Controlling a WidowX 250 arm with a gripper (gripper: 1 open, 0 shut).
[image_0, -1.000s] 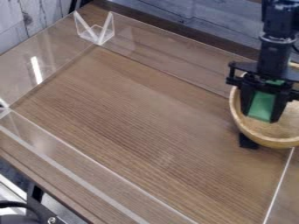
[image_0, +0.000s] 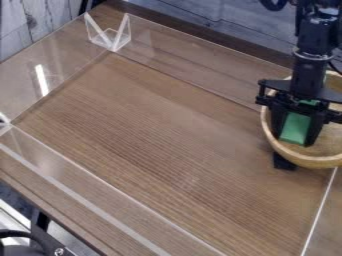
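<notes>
At the right edge of the wooden table, my black gripper (image_0: 302, 112) reaches down into a round tan bowl (image_0: 321, 152). It is shut on a green object (image_0: 297, 131), which sits inside the bowl. The gripper's fingers partly cover the object. A small dark block (image_0: 282, 161) shows beneath the bowl's left side.
The wooden tabletop (image_0: 154, 125) is clear across the middle and left. A clear plastic holder (image_0: 110, 36) stands at the back left. A wall runs along the back, and dark cables lie at the lower left, off the table.
The gripper has shifted slightly and now covers a little more of the green object in the bowl. Little else differs.
</notes>
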